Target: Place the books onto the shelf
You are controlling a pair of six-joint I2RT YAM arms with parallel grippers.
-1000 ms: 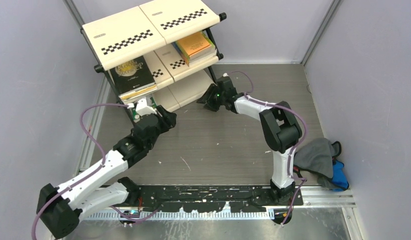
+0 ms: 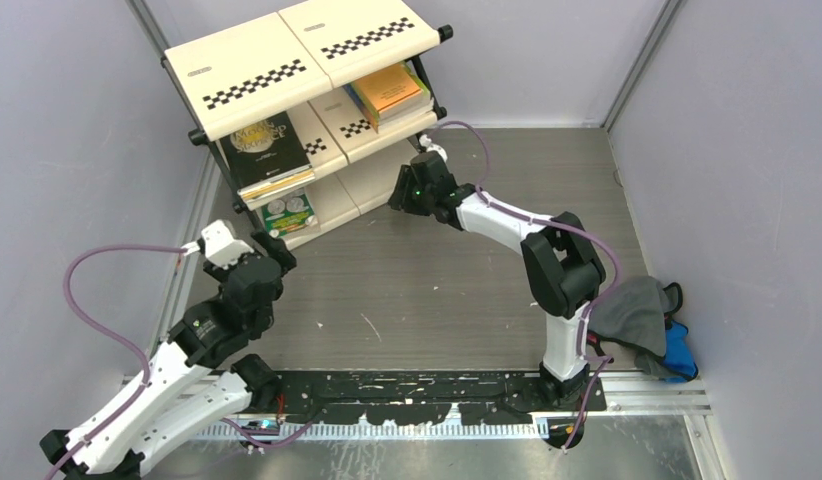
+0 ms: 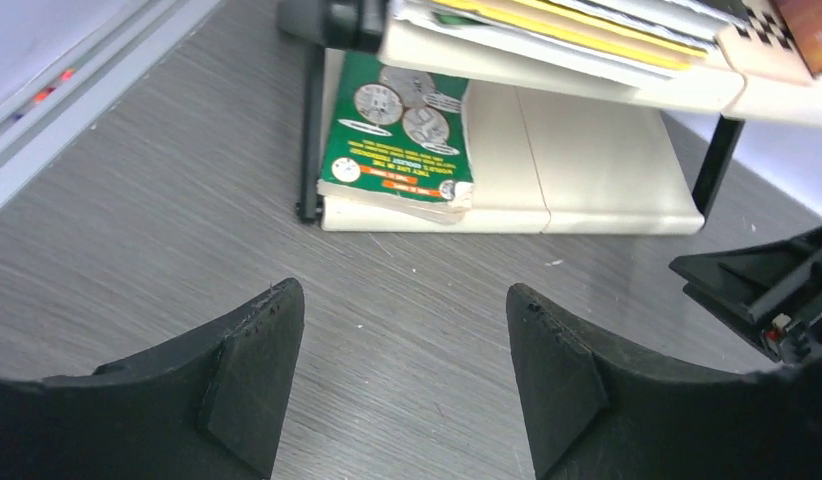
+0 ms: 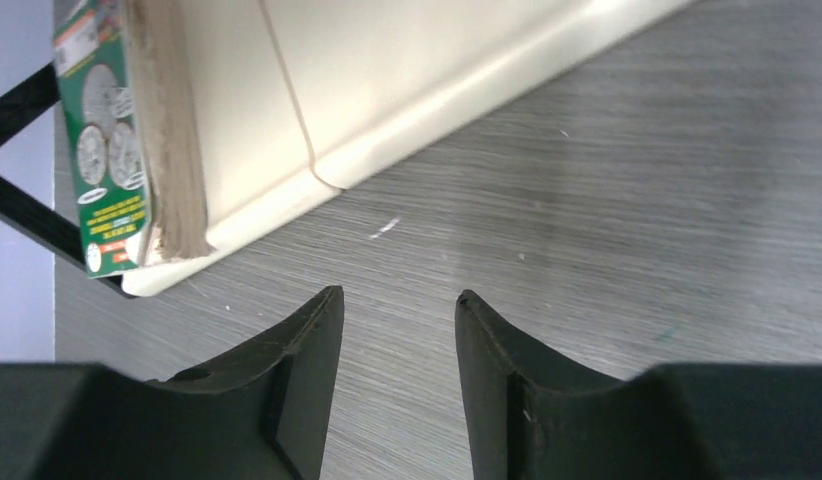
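Observation:
A green-covered book lies on the left end of the bottom shelf, its pages side showing in the right wrist view. On the middle shelf, a black book (image 2: 265, 150) rests over thinner books or files at the left, and a pile topped by an orange book (image 2: 390, 90) sits at the right. My left gripper is open in front of the green book, apart from it, with only floor between its fingers. My right gripper stands part open before the bottom shelf's empty right part, holding nothing.
The cream rack's top shelf (image 2: 317, 60) is bare and overhangs the lower ones. Black side posts (image 3: 312, 130) bound the rack's ends. A grey and blue cloth bag (image 2: 637, 325) lies at the floor's right side. The middle of the floor (image 2: 417, 300) is clear.
My left gripper has moved left and slightly down in the top view, uncovering the green book. The right gripper has shifted a little, now slightly closer to the rack, with its fingers closer together.

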